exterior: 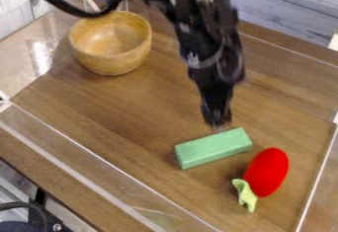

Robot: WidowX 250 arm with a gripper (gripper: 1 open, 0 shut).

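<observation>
My gripper (215,113) hangs blurred above the wooden table (106,127), just behind a green rectangular block (211,148), open and with nothing visible between its fingers. Right of and nearer than the block lies a red oval object (266,173), with a pale yellow-green piece (247,194) at its lower left end. A light wooden bowl (109,50) sits at the back left.
Clear table surface lies left of the block and at the back right. A white wooden wall runs along the back, and the table's edge crosses the lower left, with a dark object beyond it.
</observation>
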